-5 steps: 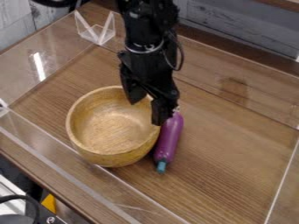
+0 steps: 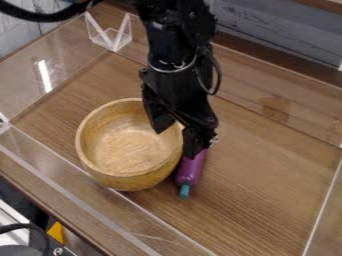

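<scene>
My black gripper (image 2: 182,136) hangs over the right edge of a wooden bowl (image 2: 118,150) and the upper end of a purple object (image 2: 190,172), which has a teal tip. The object lies on the table just right of the bowl, partly hidden by the gripper. The gripper is open; whether it touches the object cannot be told.
The wooden table (image 2: 261,200) is clear to the right. A clear plastic holder (image 2: 110,30) stands at the back left. Raised edges border the work area.
The arm has come forward and down toward the purple object, covering more of it. The bowl has not visibly moved.
</scene>
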